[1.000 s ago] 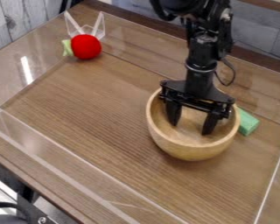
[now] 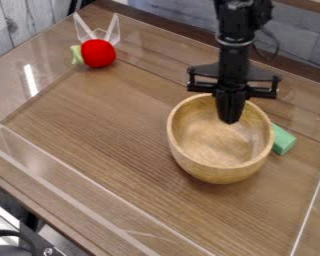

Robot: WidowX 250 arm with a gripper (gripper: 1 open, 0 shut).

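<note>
My gripper [image 2: 230, 84] is a black mechanism above the far rim of a large wooden bowl [image 2: 219, 154], with its fingers looking shut and nothing visible held. The bowl stands on the wooden table at the right of centre and looks empty. A green block [image 2: 282, 142] lies just right of the bowl, partly behind it.
A red round object [image 2: 99, 54] with white and green pieces around it lies at the back left. The left and front of the table [image 2: 83, 150] are clear.
My gripper has risen from inside the bowl and moved back to above its far rim. The bowl now shows empty inside.
</note>
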